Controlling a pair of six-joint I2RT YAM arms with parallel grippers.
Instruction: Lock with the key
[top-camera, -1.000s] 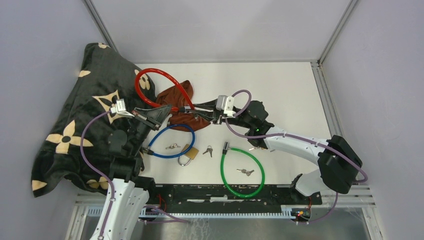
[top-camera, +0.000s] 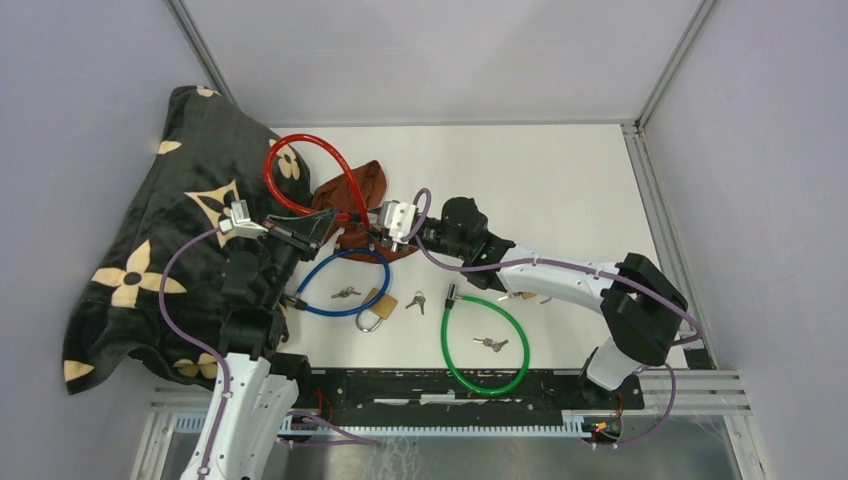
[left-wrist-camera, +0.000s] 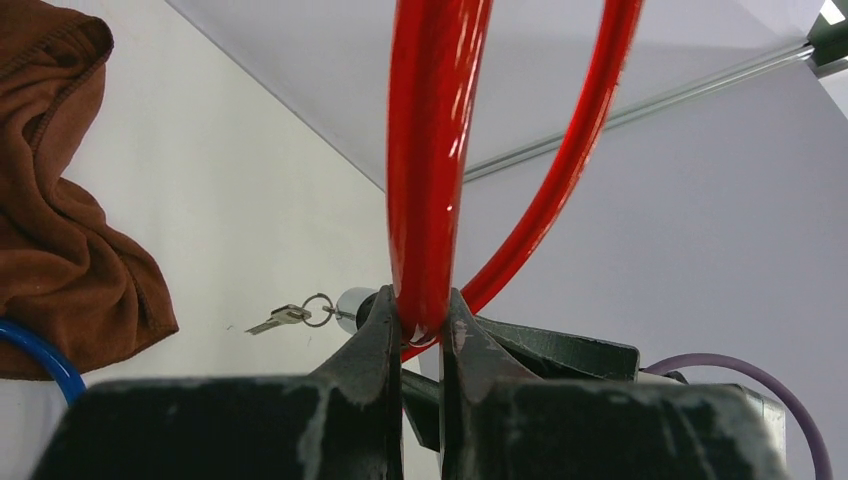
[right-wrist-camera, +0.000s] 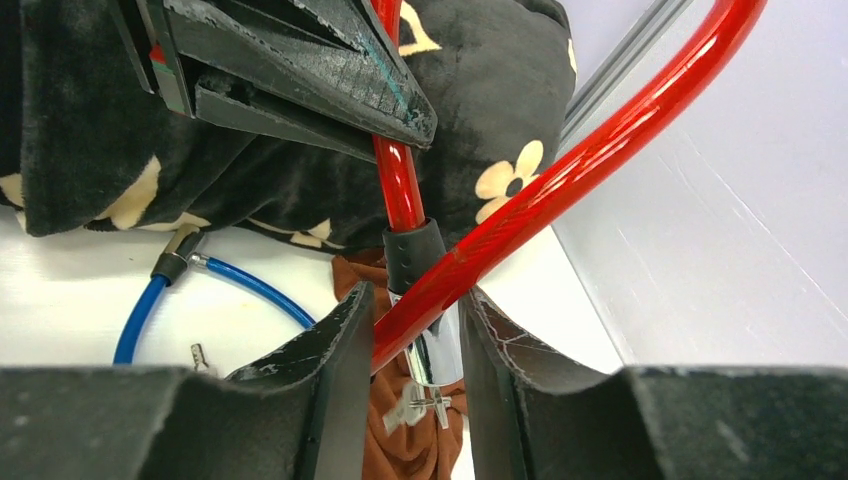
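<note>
A red cable lock (top-camera: 313, 141) is held in the air over the brown cloth (left-wrist-camera: 80, 260). My left gripper is shut on it, close to its dark-sleeved end. That end has a silver lock barrel, with keys on a ring (left-wrist-camera: 290, 314) hanging from it in the left wrist view. My right gripper is at the barrel, its fingertips on either side of the crossing red cable and lock end; whether they grip is unclear.
A blue cable lock (top-camera: 330, 312), a brass padlock (top-camera: 381, 304), loose keys (top-camera: 418, 302) and a green cable lock (top-camera: 520, 345) lie on the table. A patterned dark pillow (top-camera: 135, 280) fills the left side. The table's back right is clear.
My right arm has moved left toward my left gripper, and the red loop has shifted slightly left. My left arm has barely moved.
</note>
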